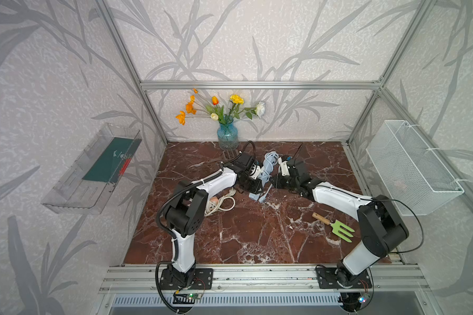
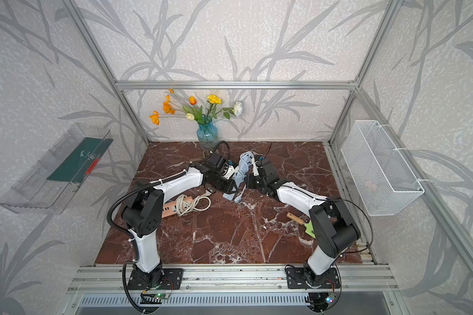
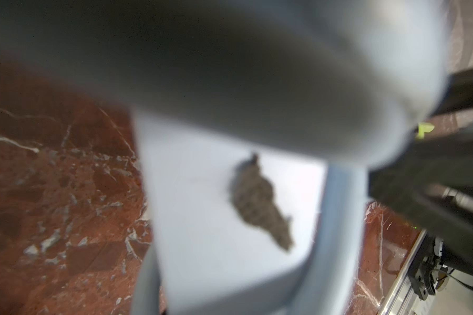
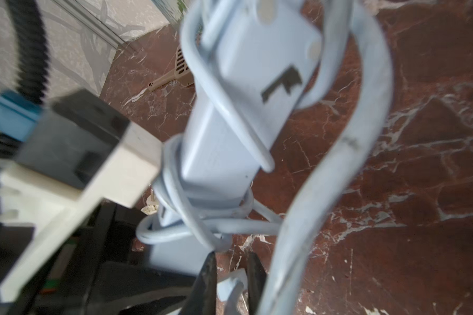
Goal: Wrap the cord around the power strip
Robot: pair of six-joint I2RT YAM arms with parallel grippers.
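The pale blue power strip (image 4: pixel 252 78) stands tilted in the middle of the table, its cord (image 4: pixel 341 173) looped around both its upper and lower parts. My left gripper (image 1: pixel 255 181) is shut on the power strip's lower end; its wrist view is filled by a blurred close-up of white casing and cord. My right gripper is part open just to the right of the strip's lower end, with a piece of cord or plug showing between and beyond its fingers; whether it touches is unclear.
A pink power strip (image 2: pixel 169 209) with coiled cord lies left, a green hand fork (image 1: pixel 340 230) at front right, a vase of flowers (image 1: pixel 227 135) at the back, with a slotted spatula (image 1: pixel 229 154) before it. The front middle of the table is clear.
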